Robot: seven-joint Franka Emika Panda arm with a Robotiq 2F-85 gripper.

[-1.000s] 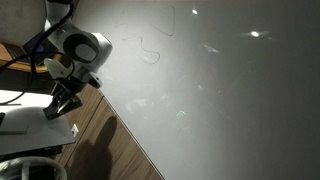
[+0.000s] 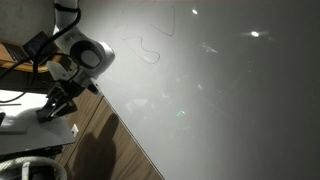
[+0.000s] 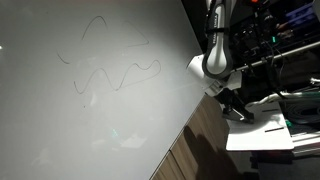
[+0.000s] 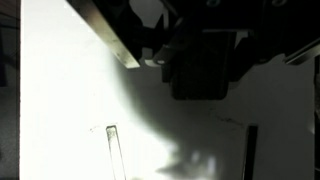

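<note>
My gripper [image 2: 45, 114] points down at a small white tabletop [image 2: 20, 143], low on the left in exterior view 1. From the other side, exterior view 2 has the gripper [image 3: 240, 116] close over the same white surface [image 3: 258, 137]. The wrist view is dark at the top and glaring below. A dark block [image 4: 202, 70] shows among the gripper parts there; whether it is held or part of the gripper is unclear. Two narrow upright strips, one pale [image 4: 116, 152] and one dark [image 4: 250, 152], stand apart lower down. Whether the gripper is open or shut is hard to read.
A large whiteboard [image 2: 215, 90] with a wavy drawn line [image 3: 118, 76] fills much of both exterior views. Wood panelling [image 2: 100, 145] borders it. A dark cable [image 2: 22, 65] loops near the arm, and a round pale-rimmed object [image 2: 35, 163] sits at the lower left.
The arm has shifted slightly to the right and down in exterior view 1, while the gripper's lower end has moved a little left and lower, closer to the white surface.
</note>
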